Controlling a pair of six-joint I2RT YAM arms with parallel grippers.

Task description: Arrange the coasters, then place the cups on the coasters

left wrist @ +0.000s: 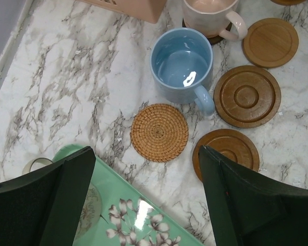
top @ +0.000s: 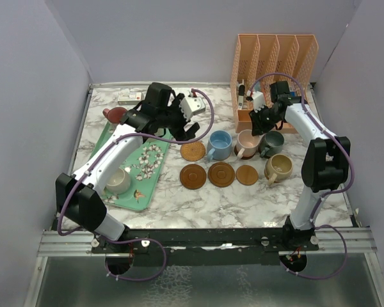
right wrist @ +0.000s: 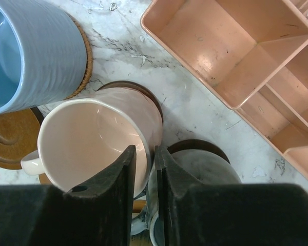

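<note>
A pale pink cup (right wrist: 87, 138) sits on a dark coaster between the blue cup (right wrist: 46, 56) and the grey-green cup (right wrist: 195, 166). My right gripper is at the pink cup's right rim, its fingers close around the rim where it meets the grey-green cup; whether they grip is unclear. My left gripper stands open above the woven coaster (left wrist: 159, 128) and green tray, with nothing between its fingers. Wooden coasters (left wrist: 246, 95) lie bare right of the woven one.
A peach organiser (top: 275, 70) stands at the back right. An olive mug (top: 279, 167) sits at the right. The green tray (top: 137, 192) with cups fills the left. The front middle of the marble table is clear.
</note>
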